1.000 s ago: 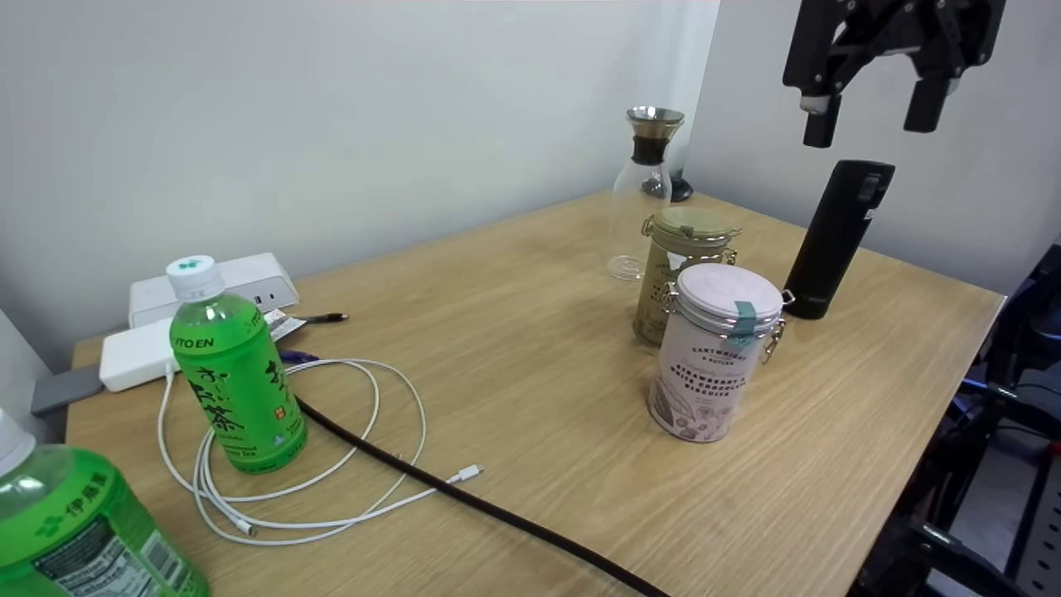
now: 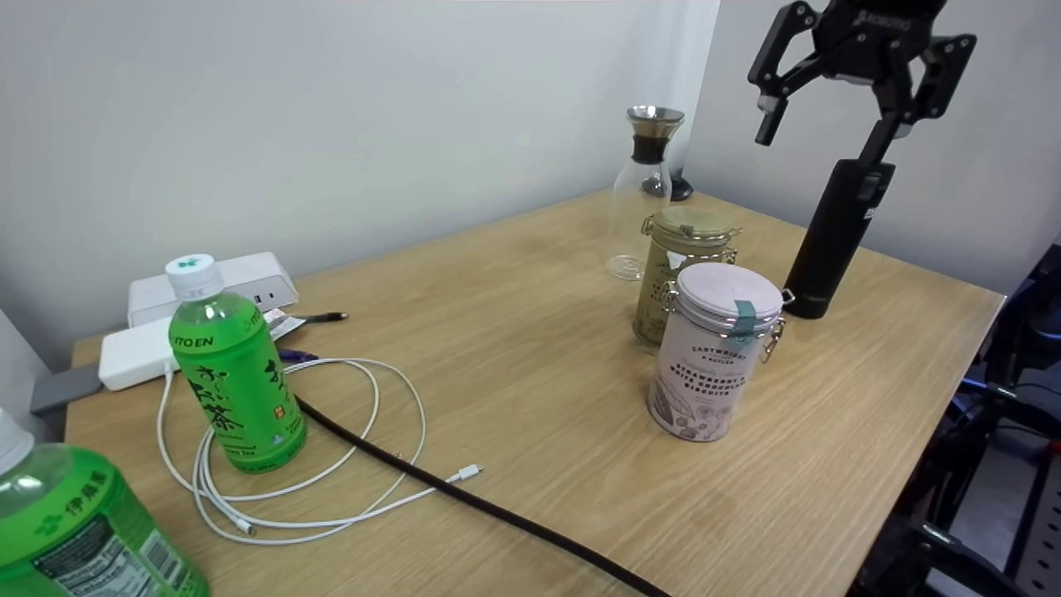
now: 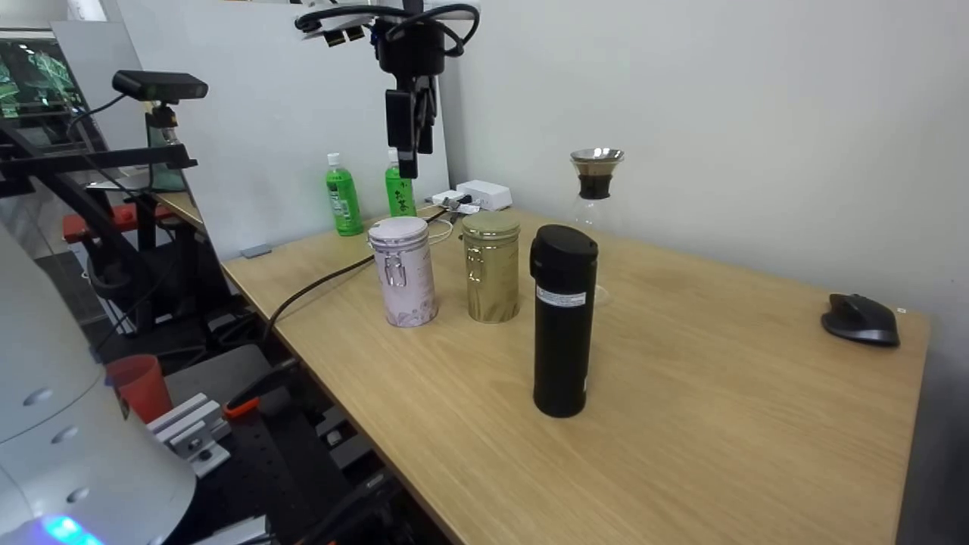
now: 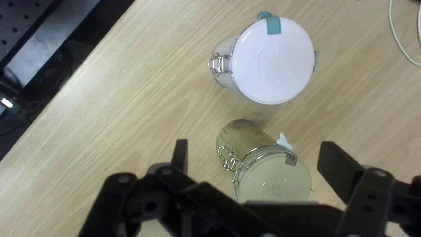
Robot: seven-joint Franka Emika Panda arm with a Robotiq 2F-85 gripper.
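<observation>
My gripper (image 2: 817,141) hangs well above the table, open, with nothing held between its fingers. In the wrist view the olive-green tin (image 4: 275,177) shows between and below the spread fingers, its clasp toward the left finger (image 4: 180,156). A pale pink tin (image 4: 272,61) stands beside it, farther up in that view. Both tins are upright with their lids clamped on; exterior view 1 shows the pink tin (image 2: 718,358) partly in front of the green one (image 2: 676,269). A tall black flask (image 3: 565,322) stands upright on the table, near the green tin.
A glass carafe (image 2: 637,209) stands behind the green tin. Two green tea bottles (image 2: 239,383), white cables (image 2: 393,497) and a white hub lie toward the other end. A black mouse (image 3: 860,319) sits far off; table space around it is free.
In exterior view 1 the gripper has shifted left and turned, with its fingers still apart. The tins, flask, carafe and bottles stand where they were.
</observation>
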